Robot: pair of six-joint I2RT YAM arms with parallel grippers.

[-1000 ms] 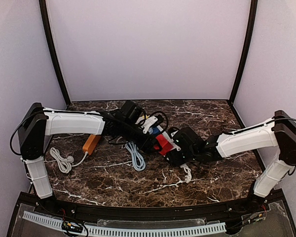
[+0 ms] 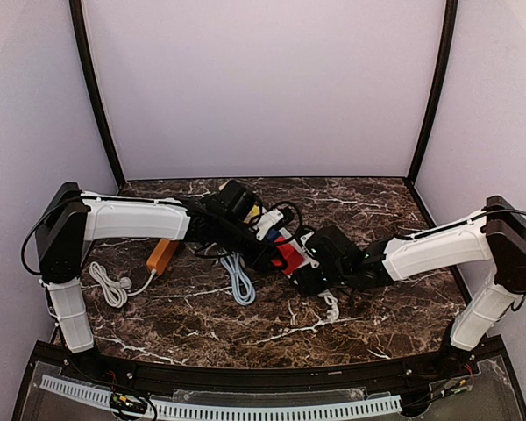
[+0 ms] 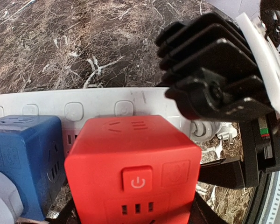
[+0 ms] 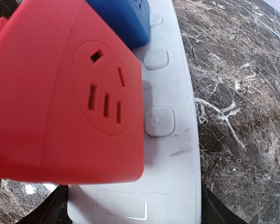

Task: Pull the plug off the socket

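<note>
A red cube plug (image 3: 130, 144) with a power button and socket slots stands against the white power strip (image 3: 154, 95). My left gripper is shut on the red cube, its fingers low on either side in the left wrist view. Where the cube meets the strip is hidden, so I cannot tell how deep its pins sit. The right gripper is shut on the end of the strip, one finger (image 4: 219, 212) along its edge. From the right wrist view, the red cube's slotted side (image 4: 102, 88) leans close over the strip's face.
A blue cube (image 3: 25, 163) carrying a round white plug (image 3: 2, 200) sits beside the red one on the strip. On the table lie an orange block (image 2: 162, 255), a coiled white cord (image 2: 110, 288) and a blue-grey cord (image 2: 239, 282). The front table area is clear.
My left gripper has moved in slightly on the red cube. In the top view the cube has shifted slightly. The right arm stays still.
</note>
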